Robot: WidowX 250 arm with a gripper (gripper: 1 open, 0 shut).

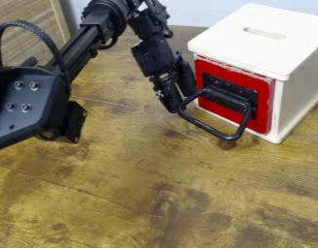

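A white box (263,41) with a handle slot in its top stands at the right. Its near face carries a red panel (256,120) with a black plate and a black bar handle (220,133) sticking out toward the front left. My black gripper (177,92) hangs from the arm just left of the panel, by the handle's left end. It looks open; its fingertips are partly hidden against the dark handle, and I cannot tell whether they touch it.
A wooden surface (148,199) fills the foreground and is clear. A white wall (188,12) runs along the back. A black bracket with bolts, part of the rig, sits at the left.
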